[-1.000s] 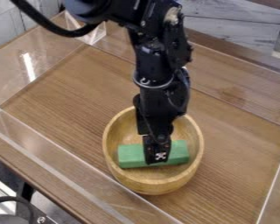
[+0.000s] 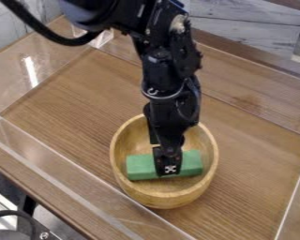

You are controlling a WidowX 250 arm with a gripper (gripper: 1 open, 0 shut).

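My black gripper [image 2: 168, 157] reaches down into a round tan bowl [image 2: 130, 192] near the centre front of the wooden surface. Inside the bowl a green block [image 2: 142, 167] lies flat, with my lower fingertips over its middle. The gripper is open; whether the fingers touch the block is unclear, as they overlap it in this view.
The wooden surface [image 2: 65, 117] is clear to the left and right of the bowl. Clear-edged rims run along its left, front and right sides. A black cable shows at the bottom left corner, and a pale panel stands at the back.
The gripper has shifted very slightly within the bowl; the bowl and green block look the same.
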